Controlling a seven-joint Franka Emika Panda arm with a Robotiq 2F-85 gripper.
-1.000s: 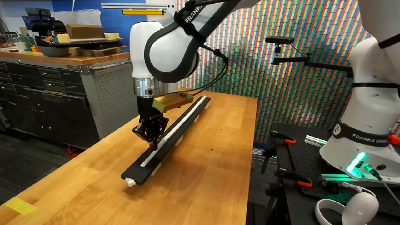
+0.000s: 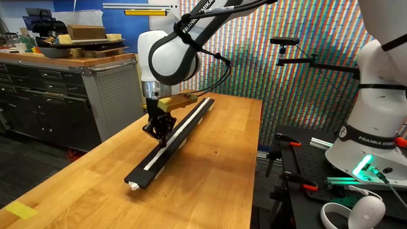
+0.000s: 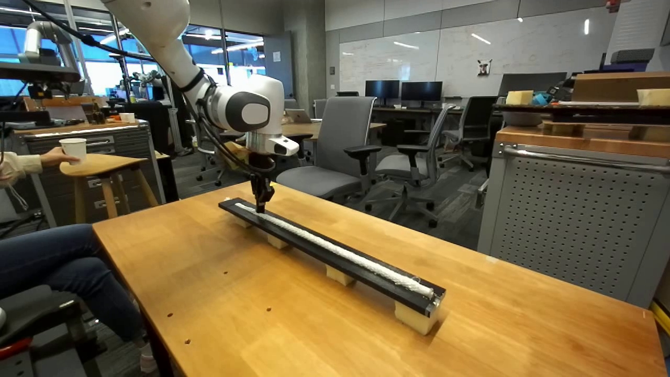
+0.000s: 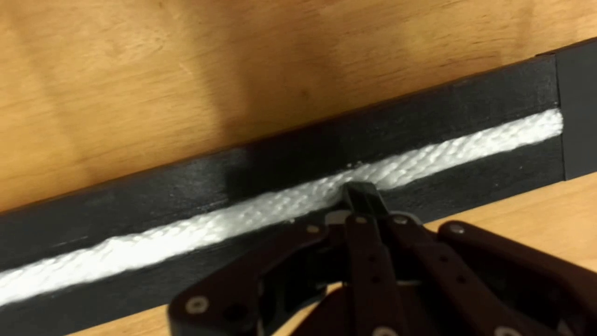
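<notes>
A white braided rope lies along the middle of a long black channel board. In exterior view 1 the board runs from front left to back right on the table, with a frayed white tuft at its near end. My gripper is shut, its tips at the rope's edge with no rope visible between them. Exterior view 2 has the gripper pointing down at the far part of the rope. Whether the tips press on the rope cannot be made out.
Pale blocks hold the board above the wooden table, which is otherwise mostly clear. A person's legs are beside the table's left side in exterior view 2. Yellow tape marks the near left corner.
Over the last second, the shut gripper has slid a short way along the rope, away from the board's near end in exterior view 1. The near end of the board has shifted very slightly.
</notes>
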